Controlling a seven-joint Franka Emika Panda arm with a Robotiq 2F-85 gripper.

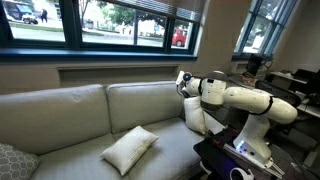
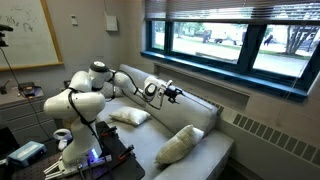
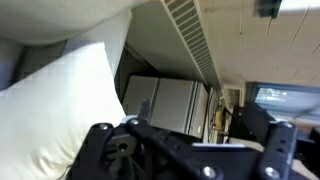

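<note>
My gripper (image 1: 184, 85) hangs above the back of the sofa at its right end, open, with nothing seen between its fingers. Exterior view 2 has the gripper (image 2: 172, 96) beyond the near pillow, close to the backrest. A white pillow (image 1: 195, 114) leans at the sofa's right end, below the arm. The wrist view shows a white pillow (image 3: 62, 105) at the left, apart from the gripper. Another cream pillow (image 1: 130, 149) lies on the middle seat, also seen as the smaller, farther pillow in exterior view 2.
The pale sofa (image 1: 60, 112) runs along the wall under the windows, with a patterned grey cushion (image 1: 16, 162) at its left end. A wall vent (image 2: 275, 135) sits behind the sofa. The dark robot stand (image 1: 222, 157) borders the right end.
</note>
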